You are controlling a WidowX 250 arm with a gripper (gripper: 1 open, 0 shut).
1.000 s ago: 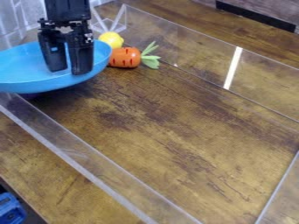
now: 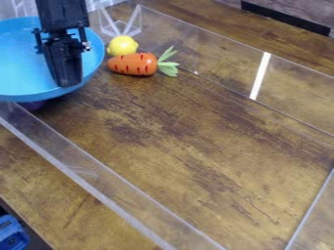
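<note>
My black gripper [image 2: 62, 57] is at the top left, over a blue plastic bowl or plate [image 2: 26, 78] that reaches past the left edge of the view. The fingers point down inside or against the bowl; whether they grip anything is hard to tell. Just right of the bowl, an orange toy carrot [image 2: 135, 63] with green leaves lies on the wooden surface, and a yellow lemon [image 2: 123, 45] sits behind it.
Clear plastic walls border the wooden work area [image 2: 196, 146]. Its middle and right are bare. A blue object [image 2: 8, 234] lies at the lower left, outside the walls.
My gripper and the blue bowl have shifted a little to the left, uncovering more of the carrot and lemon.
</note>
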